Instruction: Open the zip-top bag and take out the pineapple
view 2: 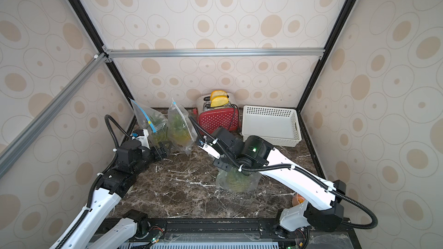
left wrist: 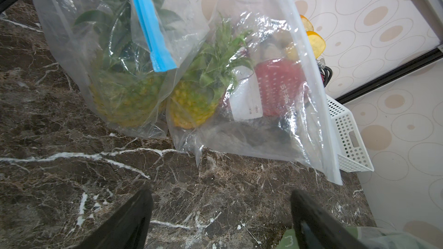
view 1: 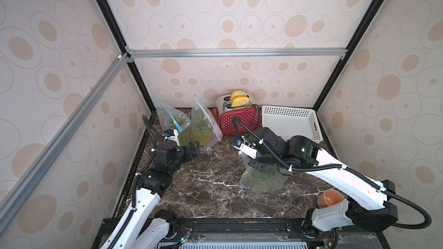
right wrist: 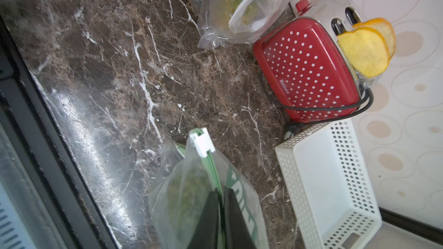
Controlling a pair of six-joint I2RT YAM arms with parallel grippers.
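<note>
A clear zip top bag [right wrist: 180, 207] with a green zip [right wrist: 210, 163] and a white slider [right wrist: 201, 142] stands in the right wrist view, a blurred yellow-green pineapple inside. My right gripper is shut over its top edge, the green strip running between its fingers. In the top left view the right arm covers much of this bag [view 1: 263, 184]. My left gripper is open and empty, its fingers wide apart. It hangs in front of two other bagged pineapples, one in a blue-zipped bag [left wrist: 133, 96], the other in a white-edged bag [left wrist: 258, 133].
A red toaster [view 1: 237, 120] with yellow slices stands at the back, beside a white perforated basket [view 1: 289, 122]. An orange cup [view 1: 330, 197] sits at the front right under the right arm. Bare marble countertop [view 1: 203, 189] lies between the arms.
</note>
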